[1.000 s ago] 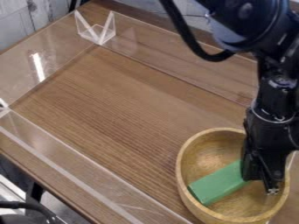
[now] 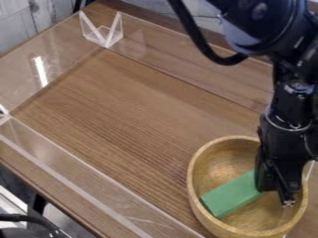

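Note:
A tan round bowl [image 2: 205,167] sits at the lower right of the table, holding a green rectangular block [image 2: 232,193] that lies slanted inside it. The black robot gripper [image 2: 280,181] reaches down from the right into the bowl's right side, at the upper end of the block. Its fingertips are dark and crowded together; whether anything is between them is hard to see.
The wooden table [image 2: 118,121] is clear on the left and middle. A clear plastic bracket [image 2: 102,30] stands at the back left corner. Dark cables show at the lower left edge and beside the arm at the top.

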